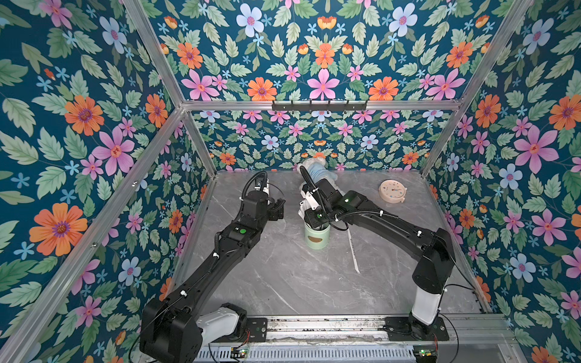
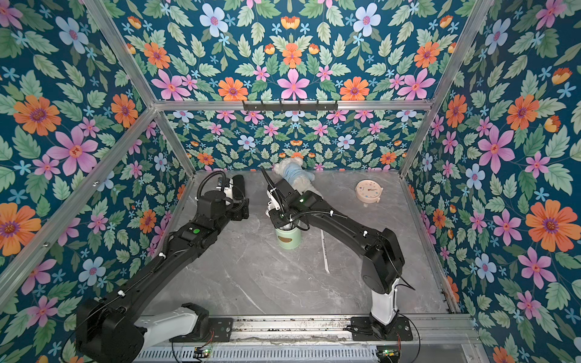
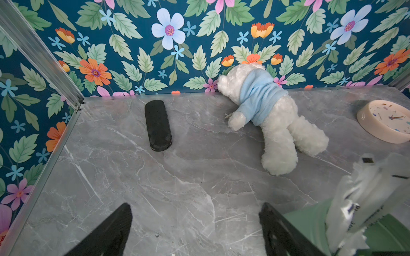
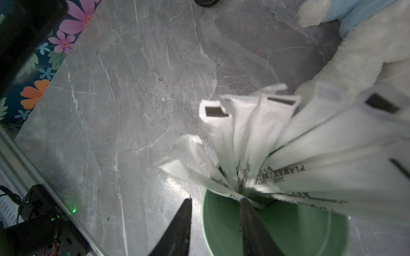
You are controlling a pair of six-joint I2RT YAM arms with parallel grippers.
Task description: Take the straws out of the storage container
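A green storage container (image 2: 288, 240) stands mid-table, full of white paper-wrapped straws (image 4: 264, 140) fanning over its rim. My right gripper hangs over the container at the straws, open, with the container's inside visible beyond its fingers. My left gripper is open to the left of the container, with bare marble between its fingers. One wrapped straw (image 1: 352, 251) lies apart on the table, to the right of the container.
A white bear in a blue top (image 3: 264, 102) lies behind the container by the back wall. A black oblong object (image 3: 158, 125) lies at back left, a pink clock (image 1: 392, 190) at back right. The front of the table is mostly clear.
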